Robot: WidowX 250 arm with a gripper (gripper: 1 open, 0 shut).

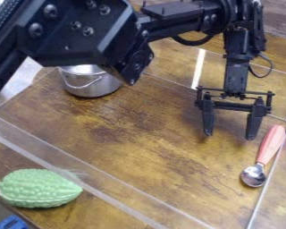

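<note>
My gripper point(231, 125) hangs low over the right side of the wooden table, its two fingers apart with nothing visible between them. Just to its lower right lies a scoop with a pink handle point(272, 143) and a metal bowl end. A green bitter melon toy point(38, 188) rests at the lower left. A metal pot point(90, 84) stands at the upper left, partly behind my arm.
A blue object point(4, 223) shows at the bottom left corner. Clear strips line the table point(146, 161) at several places. The middle of the table is free.
</note>
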